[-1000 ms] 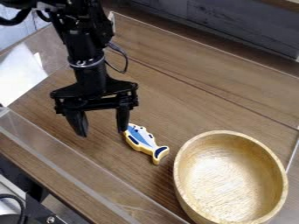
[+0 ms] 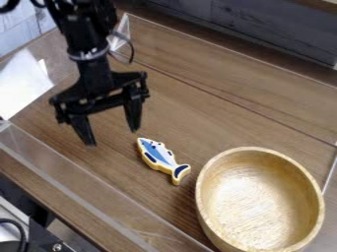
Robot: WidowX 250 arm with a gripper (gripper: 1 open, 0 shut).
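Observation:
The black arm hangs over the left part of the wooden table, its gripper (image 2: pixel 109 126) open, with the two fingers spread apart and nothing visible between them. To the lower right of the gripper, a blue, white and yellow toy fish (image 2: pixel 162 158) lies on the table, apart from the fingers. A large pale wooden bowl (image 2: pixel 259 207) stands at the lower right, just right of the fish.
The table (image 2: pixel 231 98) is bare behind the fish and bowl, up to a dark panelled wall. A clear low edge runs along the table's left front, with a white sheet (image 2: pixel 20 84) at the far left and dark cables at bottom left.
The gripper has risen and shifted slightly left, away from the fish. The fish and bowl have not visibly moved.

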